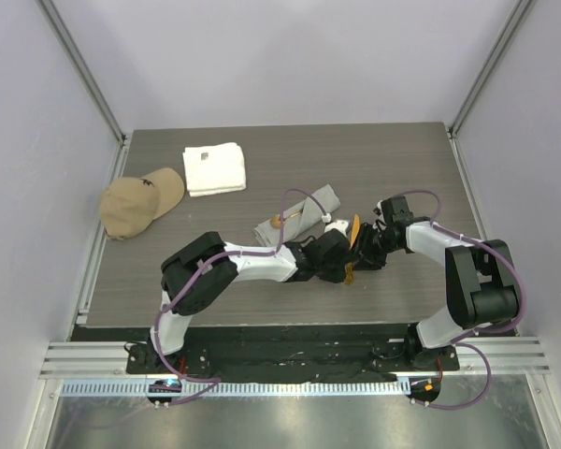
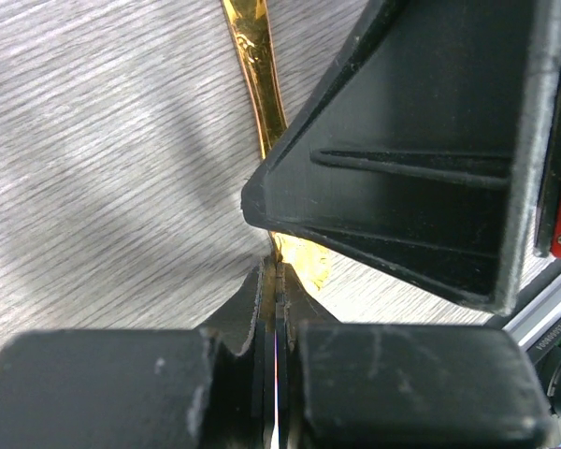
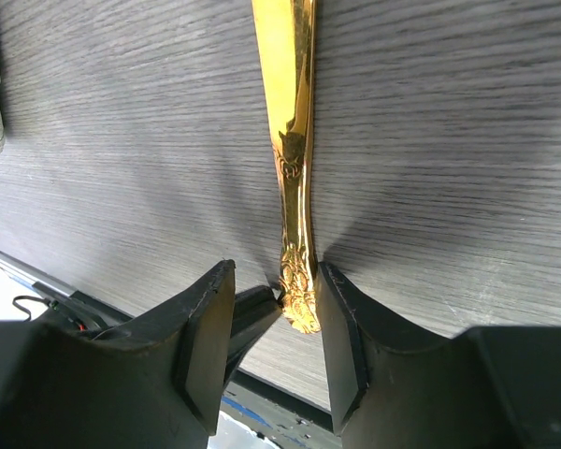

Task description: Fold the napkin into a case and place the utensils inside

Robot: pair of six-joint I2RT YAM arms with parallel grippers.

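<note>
A gold knife point(image 3: 294, 150) lies on the grey wooden table, its blade upward in the right wrist view and its ornate handle end between the tips of my right gripper, which stands part open. My left gripper is shut, its tips at that handle end; whether it pinches any of it I cannot tell. The right gripper's dark body covers part of the knife in the left wrist view. Behind the grippers, a folded grey napkin point(image 1: 316, 204) lies diagonally, with a gold piece point(image 1: 279, 221) on it.
A folded white cloth point(image 1: 215, 168) and a tan cap point(image 1: 131, 206) lie at the back left. The table point(image 1: 346, 150) is otherwise clear at the back and right. Its front edge is close to both arms.
</note>
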